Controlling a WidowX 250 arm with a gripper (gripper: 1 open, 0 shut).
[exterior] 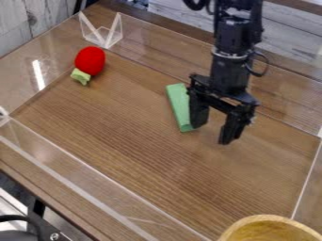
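My black gripper (214, 115) is low over the middle right of the wooden table, open, its two fingers apart. A long green block (180, 102) lies just left of it, partly behind the left finger; I cannot tell if they touch.
A red round object (90, 59) with a small light-green item (81, 77) lies at the upper left, near a clear V-shaped plastic piece. A yellow bowl (258, 226) stands at the bottom right. The front middle of the table (138, 165) is clear.
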